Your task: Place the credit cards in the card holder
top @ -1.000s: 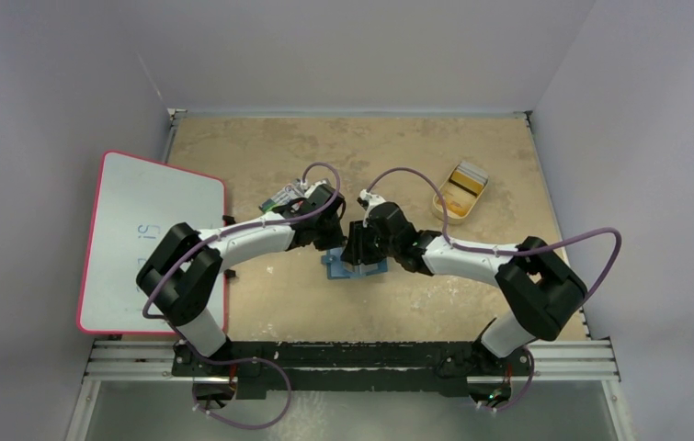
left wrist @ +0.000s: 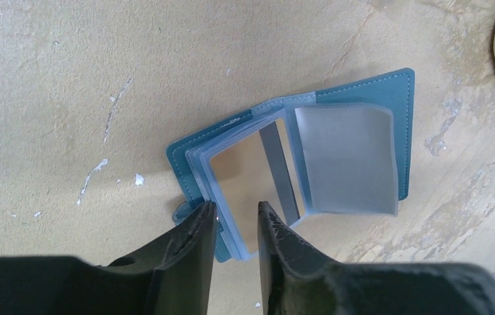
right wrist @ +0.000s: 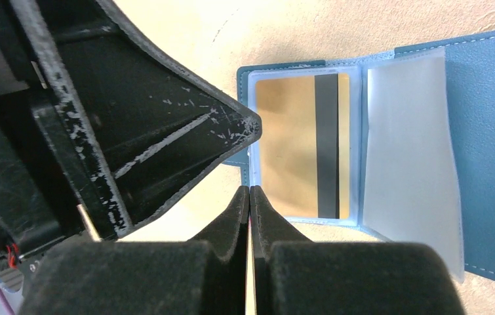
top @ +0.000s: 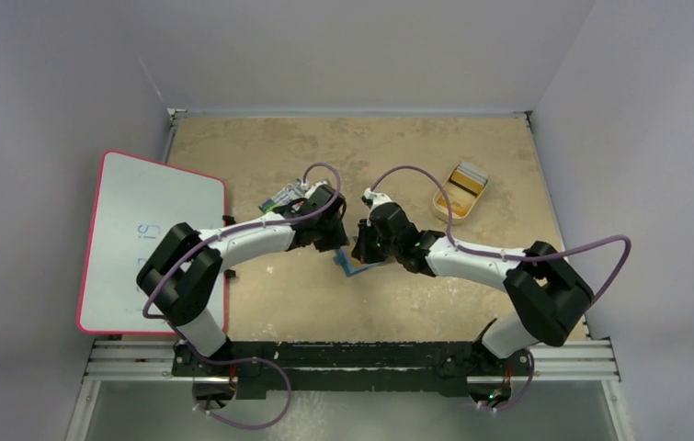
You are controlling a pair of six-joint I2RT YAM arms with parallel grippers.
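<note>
A blue card holder lies opened on the table, tilted in the left wrist view. A gold card with a dark stripe lies within its clear sleeve; the facing clear page looks empty. My left gripper is part open over the holder's lower left corner, the holder's edge showing between its fingers; contact cannot be judged. Just off the card's lower left corner in the right wrist view, my right gripper is shut with nothing between its fingertips. Both arms partly cover the holder from above.
A cream tray with more gold cards stands at the back right. Small items lie behind the left arm, and a whiteboard is at the left. The left gripper's body sits very close to the right one. The table's front is clear.
The holder has turned and its left end has moved right in the top view. My right gripper has closed and shifted slightly right. The left arm has barely moved.
</note>
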